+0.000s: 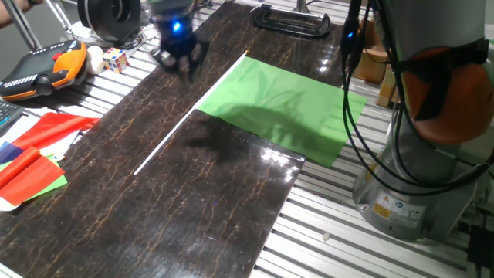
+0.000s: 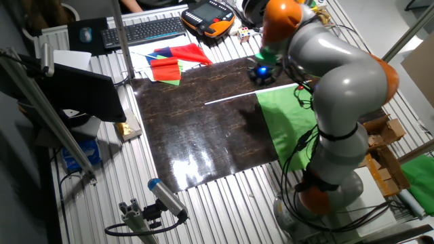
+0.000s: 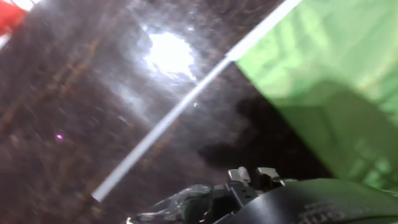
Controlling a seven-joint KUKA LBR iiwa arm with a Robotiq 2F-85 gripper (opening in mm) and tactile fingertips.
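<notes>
A small green flag lies flat on the dark marbled board, its green cloth (image 1: 278, 108) spread to the right of a thin white stick (image 1: 166, 143). In the wrist view the stick (image 3: 168, 118) runs diagonally, with its bare end at lower left and the cloth (image 3: 336, 81) at right. My gripper (image 1: 185, 73) hangs above the board, left of the stick's cloth-covered part and apart from it. Its metal fingertips show at the bottom of the wrist view, close together. Blur and angle hide whether the fingers are parted, and no object shows between them.
Red, blue and green flags (image 1: 50, 131) lie on the left. Beside them are an orange-edged control pad (image 1: 46, 69) and a puzzle cube (image 1: 115, 59). A black clamp (image 1: 292, 21) sits at the board's far edge. The board's near part (image 2: 196, 135) is clear.
</notes>
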